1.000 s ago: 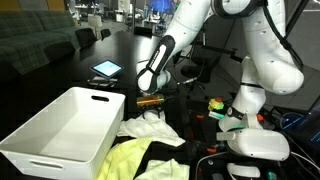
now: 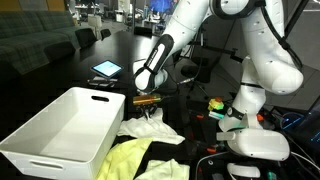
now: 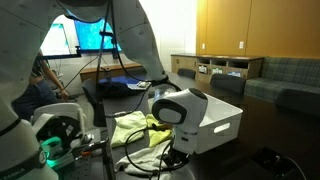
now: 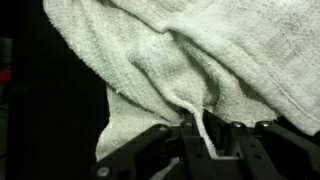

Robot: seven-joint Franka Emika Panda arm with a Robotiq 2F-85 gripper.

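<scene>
A white cloth (image 2: 152, 127) lies rumpled on the dark table, between the white bin and the robot's base. My gripper is down at the cloth, shut on a gathered fold of it. In the wrist view the white cloth (image 4: 170, 60) fills most of the picture, and its pinched fold runs between the fingers. From the second exterior view, the arm largely covers the gripper, while part of the cloth (image 3: 150, 158) shows below and to the left.
A large white bin (image 2: 60, 150) stands left of the cloth. Nearer the front lies a yellow cloth (image 2: 122, 160). A tablet-like object (image 2: 106, 69) rests farther back. Dark table surface behind the gripper is mostly clear.
The cloth near my gripper is bunched up slightly higher than before. The gripper itself has moved only a little; the bin and yellow cloth have stayed in place.
</scene>
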